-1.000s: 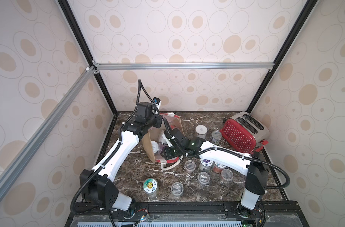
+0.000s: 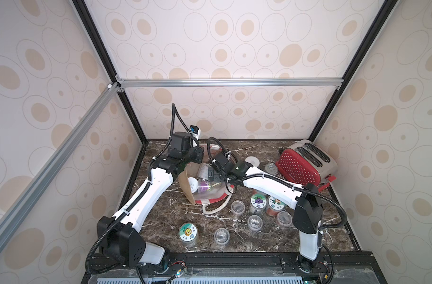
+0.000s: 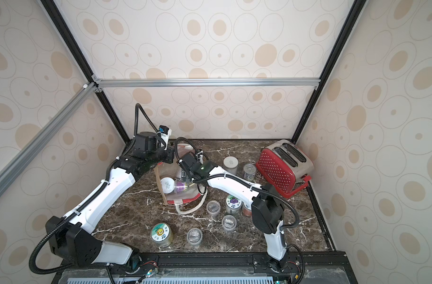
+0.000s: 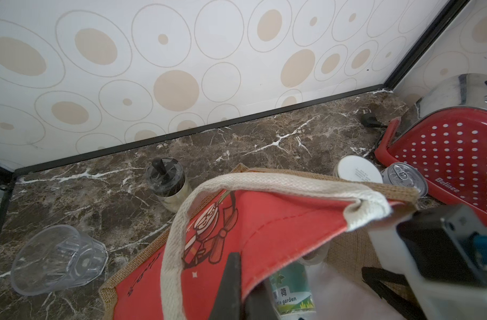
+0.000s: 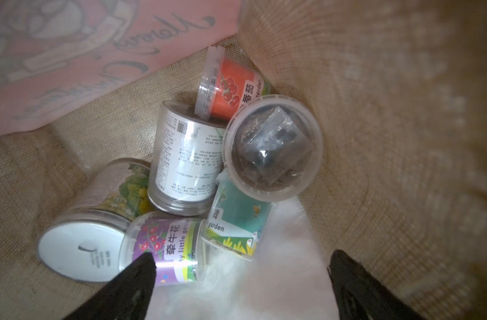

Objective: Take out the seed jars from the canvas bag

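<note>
The canvas bag [image 3: 161,189] lies open at the middle back. In the left wrist view my left gripper is shut at the red rim [image 4: 286,224] with white handle; whether fabric is between the fingers is unclear. My right gripper hangs open inside the bag. Below it, in the right wrist view, lie several jars: an upright clear one [image 5: 272,144], a red-label one [image 5: 235,85], a white-label one [image 5: 182,160], a green-label one [image 5: 232,218], a purple-label one [image 5: 166,250] and a leafy-label one [image 5: 83,250].
Several jars stand on the table front and right of the bag, including a yellow-flower lid [image 2: 188,232]. A red toaster [image 2: 301,168] sits at the back right. A clear cup [image 4: 59,261] and a dark-lidded container [image 4: 166,186] stand behind the bag.
My right arm has shifted toward the back over the bag. My left arm dipped slightly from its position one second ago, staying at the bag's rim.
</note>
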